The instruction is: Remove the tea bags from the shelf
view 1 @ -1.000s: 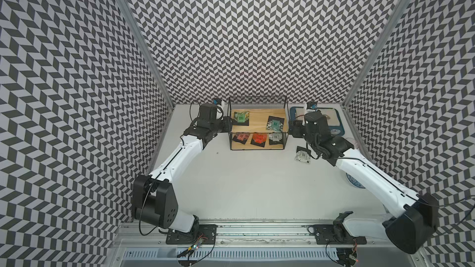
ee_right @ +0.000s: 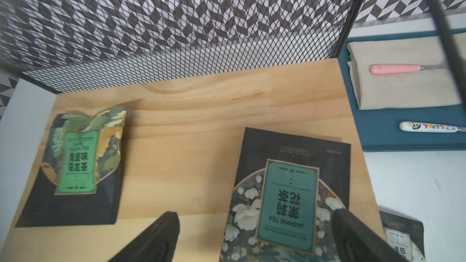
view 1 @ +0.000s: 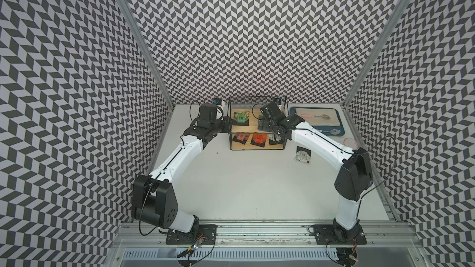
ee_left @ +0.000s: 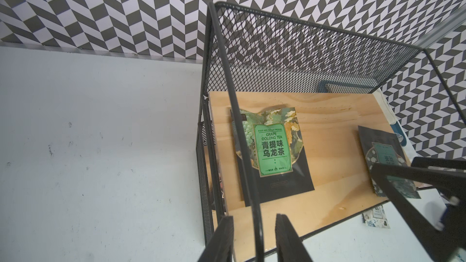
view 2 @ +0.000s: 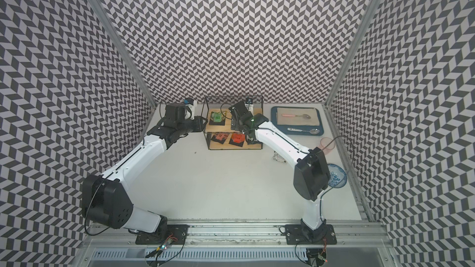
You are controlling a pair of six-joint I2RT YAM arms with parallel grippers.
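On the upper board of the wire shelf (view 1: 257,149), a green grape oolong tea bag (ee_left: 271,150) lies at the left. A dark jasmine tea bag (ee_right: 288,203) lies at the right end. Above its near part, my right gripper is open, with one finger on either side of the bag in the right wrist view. My left gripper is at the shelf's left side, its fingers apart and the upright wire between them. Red (view 1: 241,138), orange (view 1: 258,139) and pale (view 1: 275,139) bags rest on the lower board, the pale one partly hidden.
Another tea bag (view 1: 302,155) lies on the table just right of the shelf. A blue tray (view 2: 279,127) with a cloth and two spoons is at the back right; a patterned blue bowl (view 2: 337,175) stands nearer. The front middle of the table is free.
My right arm has swung left from beside the shelf to over its upper board, covering the jasmine bag in the top left view. The left arm looks still.
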